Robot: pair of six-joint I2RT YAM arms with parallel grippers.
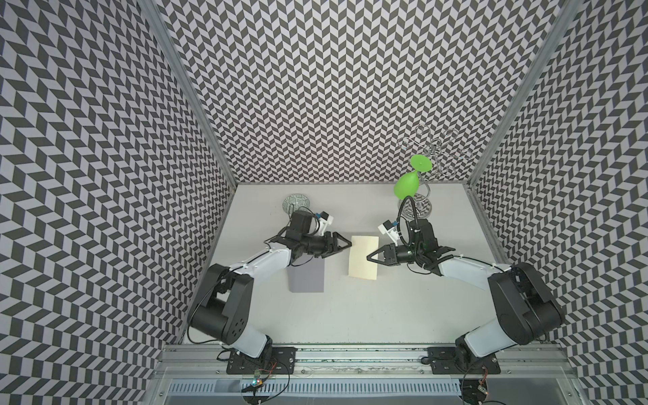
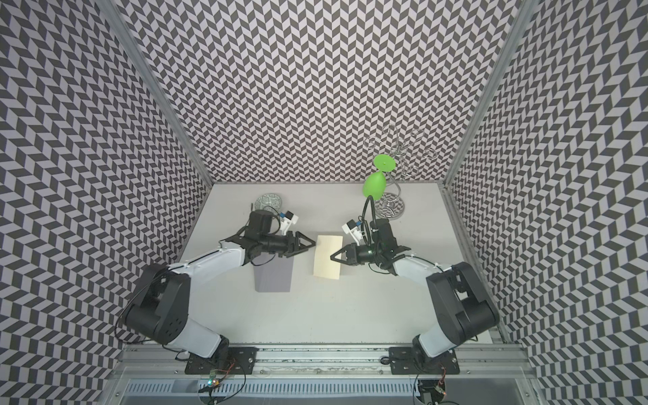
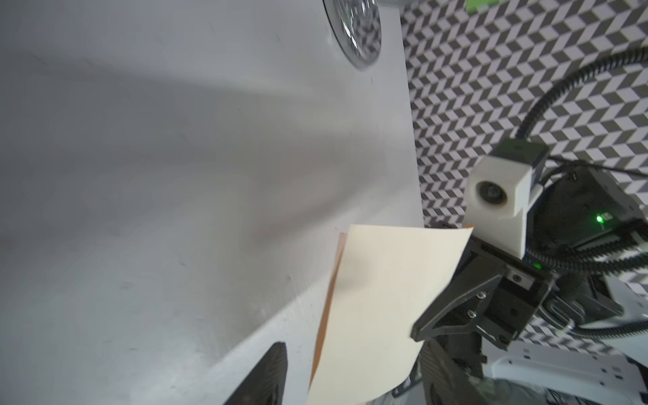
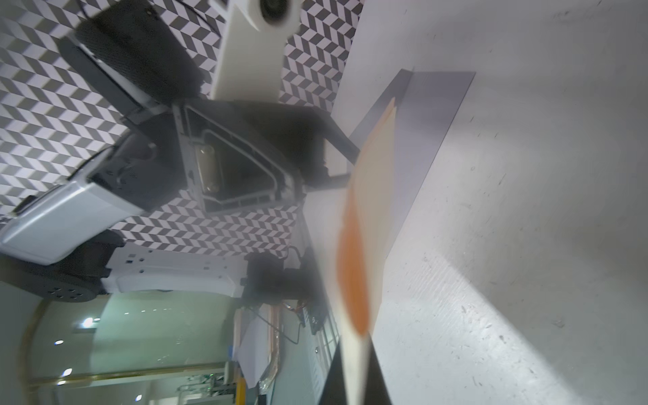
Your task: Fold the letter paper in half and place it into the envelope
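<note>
The cream letter paper [image 1: 363, 264] [image 3: 378, 303] is folded over, with orange showing at its edge in the wrist views, held up between my two grippers. My right gripper [image 1: 370, 257] [image 2: 334, 257] is shut on it at its right side. My left gripper [image 1: 345, 245] [image 2: 309, 244] is by the paper's left edge; in the left wrist view its fingertips stand apart at the bottom, on either side of the paper's lower part. The grey envelope [image 1: 306, 282] [image 2: 272, 283] lies flat to the left, partly under the left arm.
A green-and-metal stand [image 1: 413, 182] is at the back right. A patterned disc [image 1: 294, 200] at the back left is partly behind the left arm. The table's front middle is clear, and checkered walls surround three sides.
</note>
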